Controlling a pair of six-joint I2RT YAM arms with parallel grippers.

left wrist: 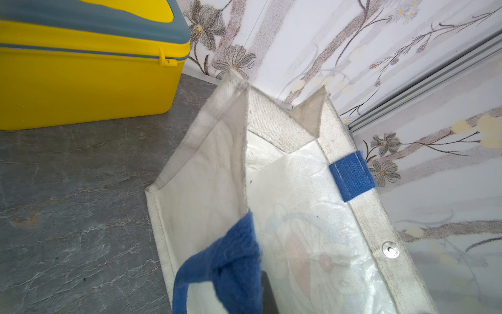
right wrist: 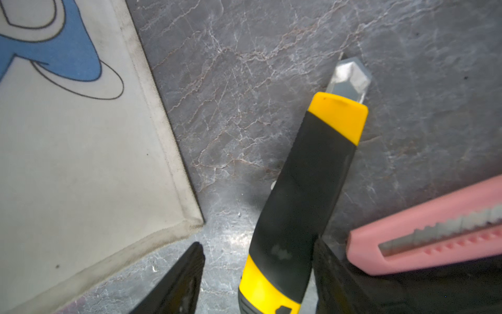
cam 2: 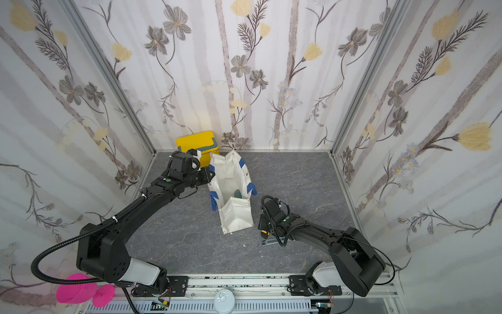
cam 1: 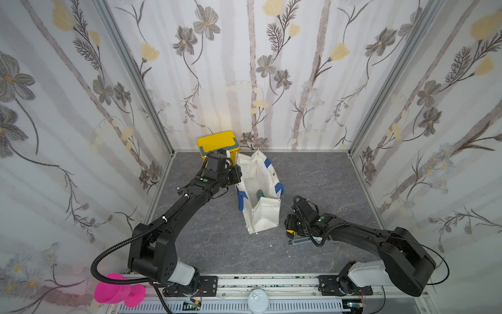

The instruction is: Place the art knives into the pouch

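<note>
A white canvas pouch (cam 1: 264, 209) with blue straps stands open mid-table, a teal item inside. My left gripper (cam 1: 235, 177) is shut at its left rim; its fingertips are mostly hidden in the left wrist view. A black-and-yellow art knife (right wrist: 303, 188) lies on the table right of the pouch. My right gripper is low over it, part open, one fingertip on each side of the handle, the right one at its edge.
A pink knife (right wrist: 423, 230) lies beside the art knife, and a grey-blue knife (cam 1: 298, 241) nearer the front. A yellow box (cam 1: 216, 140) stands behind the pouch at left. The back right of the table is clear.
</note>
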